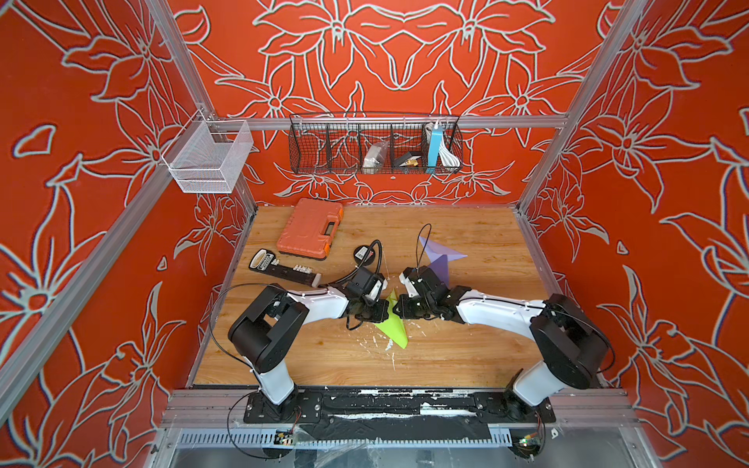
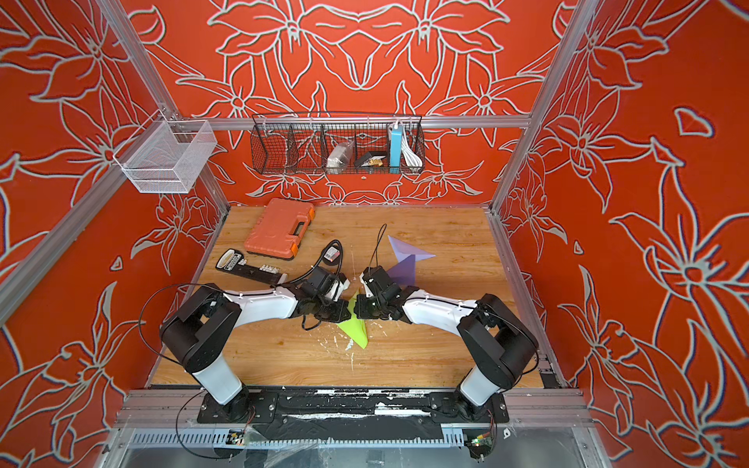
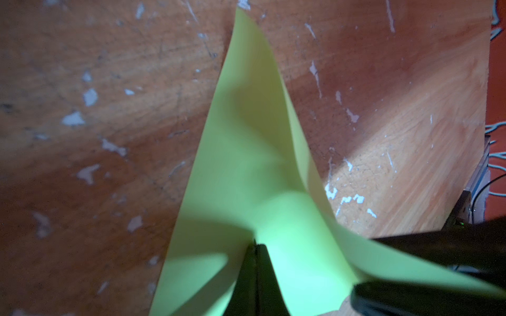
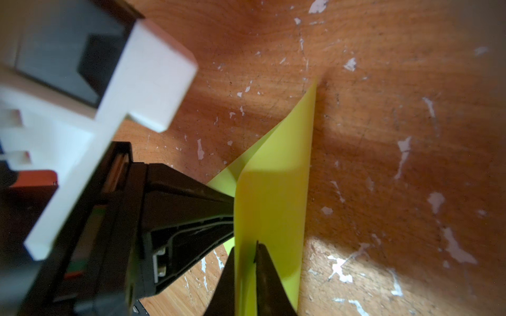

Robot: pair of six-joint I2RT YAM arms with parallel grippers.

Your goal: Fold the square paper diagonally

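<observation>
The yellow-green paper (image 1: 394,331) lies on the table between the two arms, one part curled up over the rest. In the left wrist view, its raised layer (image 3: 295,226) bends to the right, and its edge runs between the dark fingers of my right gripper. My right gripper is shut on this raised layer. My left gripper is shut, its tips against the paper's face; nothing shows between them. From above, both grippers hide the paper's middle, while its near corner and a far tip show.
Purple folded paper (image 1: 441,249) lies behind the right arm. An orange case (image 1: 310,227), a black tool strip (image 1: 282,269) and a round black item (image 1: 363,255) sit back left. Bare wood (image 1: 468,358) is clear at the front right.
</observation>
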